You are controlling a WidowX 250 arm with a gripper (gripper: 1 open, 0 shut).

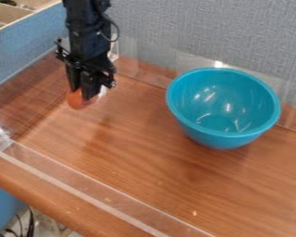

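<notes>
My black gripper (86,85) hangs over the left part of the wooden table, shut on a small orange object (79,97) that is partly hidden by the fingers. A teal bowl (224,108) sits on the right side of the table, some distance from the gripper.
The bare wooden table (157,171) is clear in the middle and front. A grey fabric wall (213,32) runs along the back, and a light blue wall edges the left. Transparent strips and white frames line the table's edges.
</notes>
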